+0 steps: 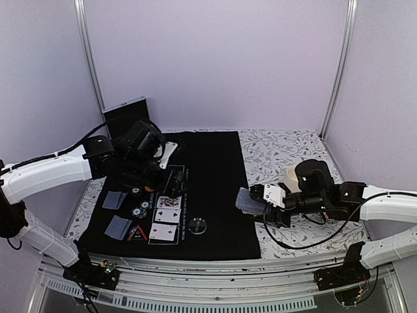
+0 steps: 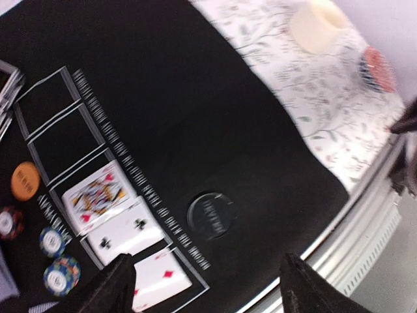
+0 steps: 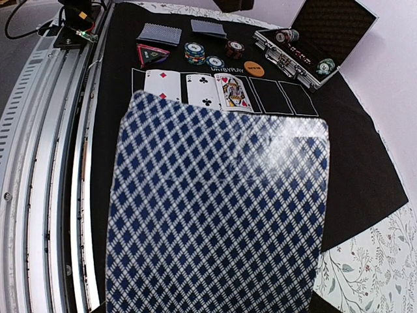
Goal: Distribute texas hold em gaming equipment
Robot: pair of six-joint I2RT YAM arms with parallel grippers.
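Blue-backed playing cards (image 3: 218, 208) fill the middle of the right wrist view, gripped by my right gripper (image 1: 259, 203) over the mat's right edge; its fingertips are mostly hidden behind them. My left gripper stands open above the mat with nothing between its fingers. Three face-up cards lie in a row: a picture card (image 2: 99, 194), a club card (image 2: 125, 231) and a diamond card (image 2: 159, 277). A clear round disc (image 2: 212, 215) lies right of the row. Chip stacks (image 3: 194, 52) and two pairs of blue-backed cards (image 3: 159, 34) sit on the row's other side.
The open chip case (image 3: 306, 62) stands at the mat's back left, mostly covered by my left arm in the top view. A red-and-black triangle (image 3: 151, 54) lies near the cards. A cream cup (image 2: 316, 26) stands on the floral cloth. The black mat's (image 1: 215, 163) middle is clear.
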